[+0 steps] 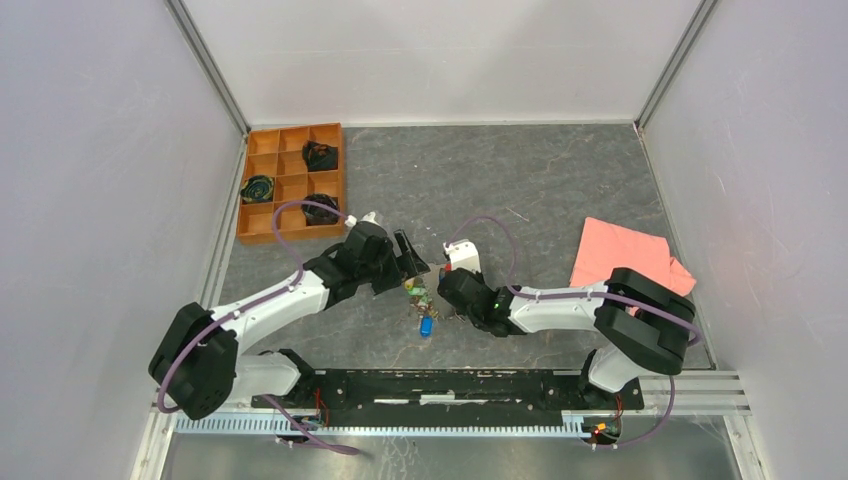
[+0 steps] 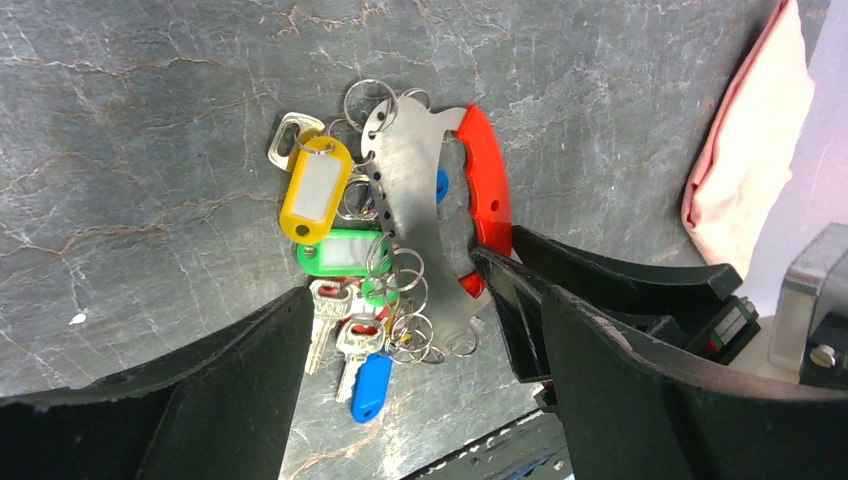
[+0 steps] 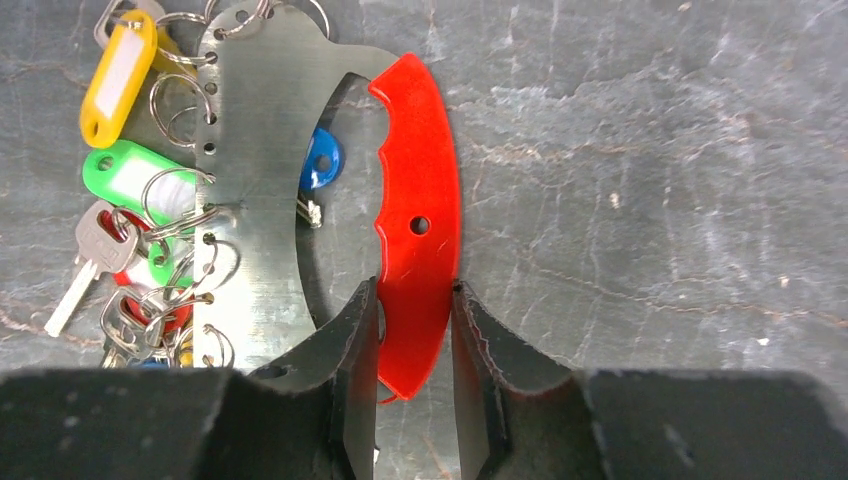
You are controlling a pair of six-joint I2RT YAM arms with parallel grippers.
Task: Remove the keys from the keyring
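Observation:
The keyring is a flat silver plate [image 3: 262, 150] with a red handle [image 3: 420, 190], lying on the grey table. Small rings along its edge carry keys [image 3: 95, 250] and coloured tags: a yellow tag [image 2: 317, 190], a green tag [image 2: 345, 252] and a blue tag [image 2: 371, 388]. My right gripper has one finger on each side of the handle's lower end, close against it; whether they grip it cannot be told. In the left wrist view my left gripper stands open over the plate and keys, nothing between its fingers.
A wooden compartment tray [image 1: 292, 185] with dark bundles sits at the back left. On the right lies a folded pink cloth [image 1: 625, 255]. The table [image 1: 480, 165] behind the arms is bare.

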